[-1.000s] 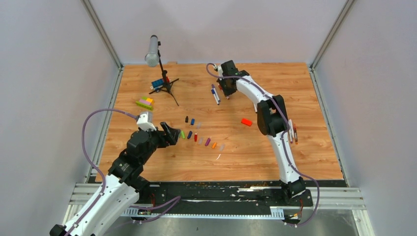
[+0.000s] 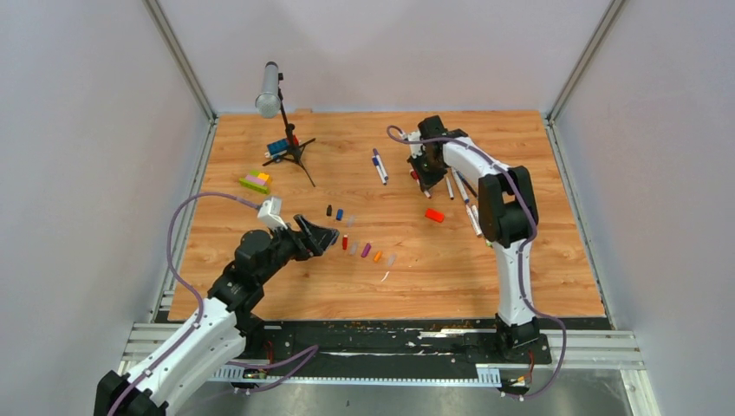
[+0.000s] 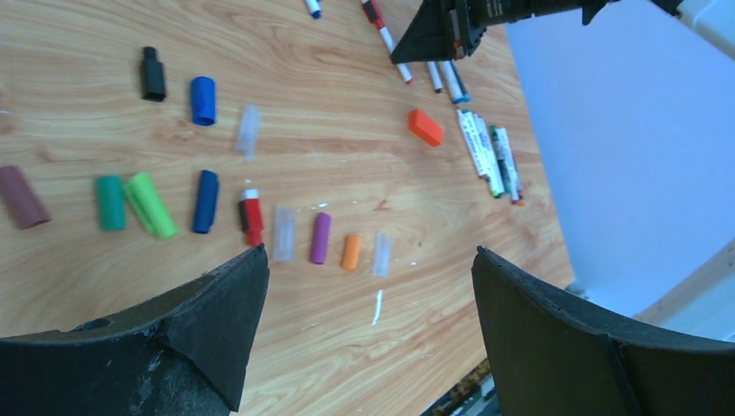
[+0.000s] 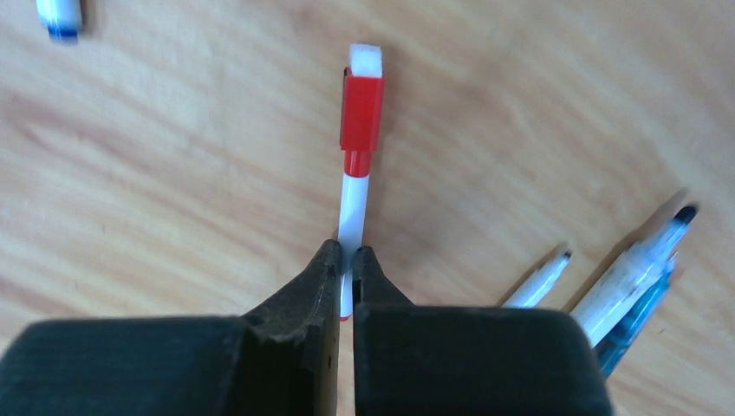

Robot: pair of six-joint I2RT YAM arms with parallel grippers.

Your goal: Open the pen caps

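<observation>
A white pen [image 4: 353, 204] with its red cap [image 4: 361, 113] on is pinched low on its barrel by my right gripper, which is shut on it. In the right wrist view the capped end points away from the fingers. The left wrist view shows the same red-capped pen [image 3: 385, 36] at the top, partly behind the right fingers. My left gripper stands wide open above the table, empty. Loose caps lie below it, among them a green cap [image 3: 149, 205], a purple cap [image 3: 321, 238] and an orange cap [image 3: 350, 252].
White pens [image 2: 380, 166] lie left of the right gripper. Several uncapped pens [image 3: 491, 154] lie towards the right side. A red block [image 2: 434, 215] rests mid-table. A black tripod [image 2: 293, 149] and coloured blocks [image 2: 256, 181] stand at the back left.
The right gripper has moved to the right with the red-capped pen, away from the pens at its left. My left gripper has shifted a little to the right over the loose caps.
</observation>
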